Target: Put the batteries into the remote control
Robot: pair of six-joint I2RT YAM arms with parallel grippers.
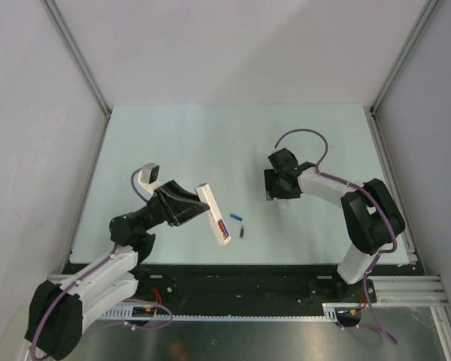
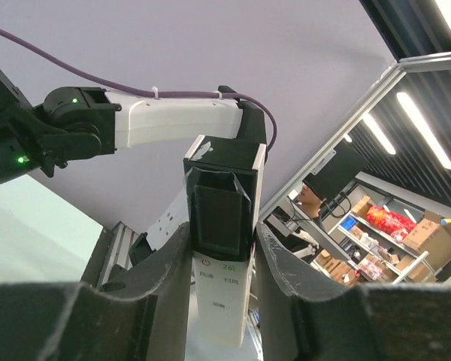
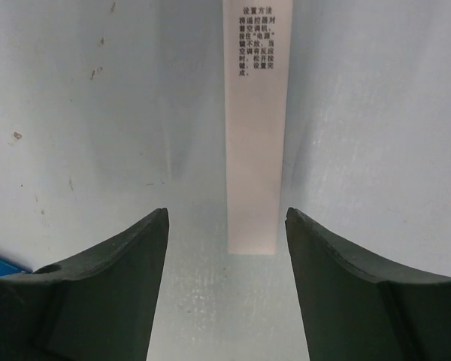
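My left gripper [image 1: 198, 206] holds the white remote [image 1: 215, 215] upright, its battery bay showing colour toward the lower end; in the left wrist view the remote [image 2: 221, 301] is clamped between the fingers. My right gripper is part open over a white strip with printed Chinese text [image 3: 253, 143], likely the remote's cover, lying on the table between its fingers. A blue battery [image 1: 236, 216] and a dark battery [image 1: 242, 232] lie on the table between the arms; the blue one also shows at the right wrist view's left edge.
The pale table [image 1: 173, 128] is clear across the back. Walls enclose it at both sides and behind.
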